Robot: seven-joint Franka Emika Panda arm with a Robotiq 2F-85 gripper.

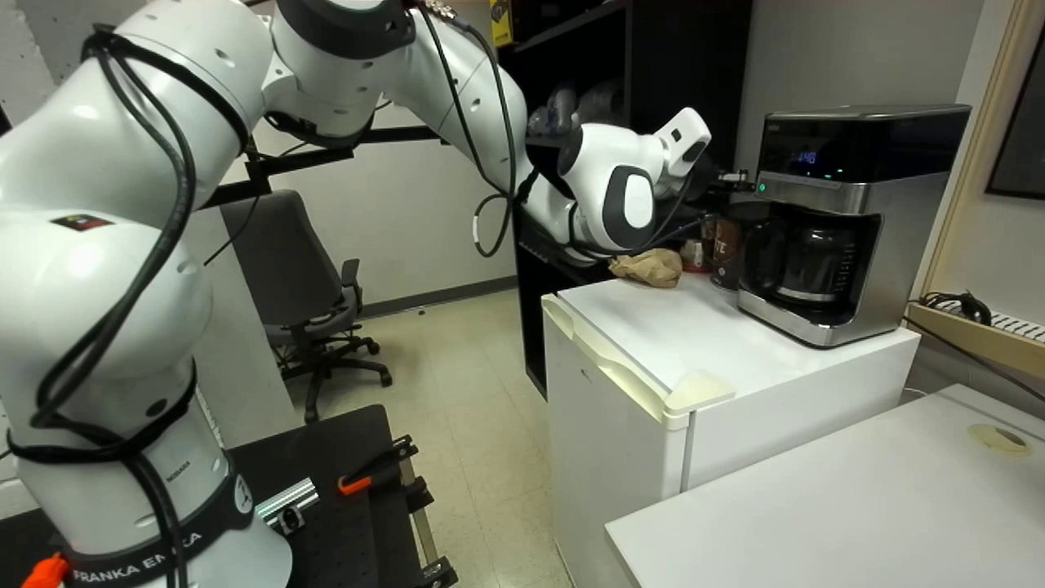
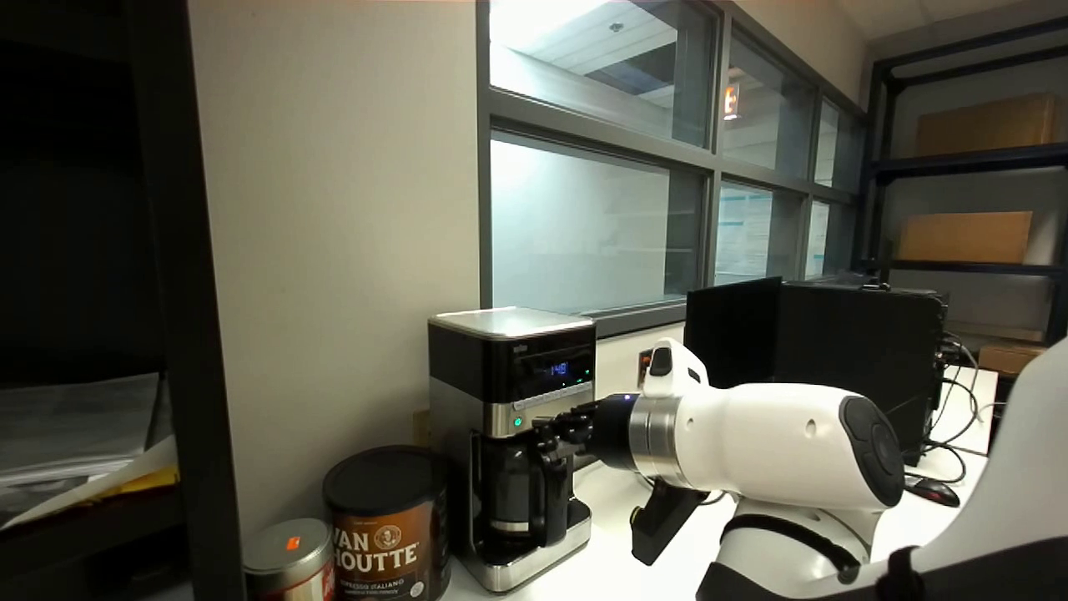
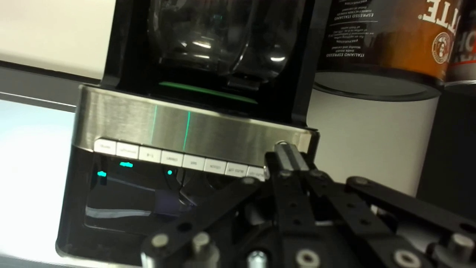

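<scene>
The coffee maker is silver and black, with a lit display and a glass carafe inside. A small round green-lit button sits at one end of its steel strip. My gripper is shut, with nothing showing between its fingers. In the wrist view its tips overlap that end of the strip and cover most of the button. From the side, the gripper points at the button at its height, with the tips very close. Whether they touch it cannot be told.
A brown coffee can and a smaller tin stand beside the machine. A crumpled paper bag lies near the back edge of the white fridge top. The fridge top is clear in front of the machine.
</scene>
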